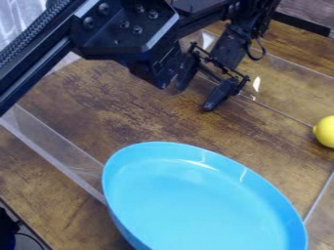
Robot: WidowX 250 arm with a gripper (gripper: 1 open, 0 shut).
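My black gripper [209, 80] reaches in from the upper left to the back middle of the wooden table [104, 117]. Its fingers are dark and overlap the arm's housing, so whether they are open or shut, or hold anything, is unclear. A large light-blue plate [202, 205] lies at the front, apart from the gripper. A yellow round object [325, 132] sits at the right edge, partly out of view.
Clear plastic strips border the work area at left and right. Dark cables [16, 234] show at the lower left. The middle and left of the table are clear.
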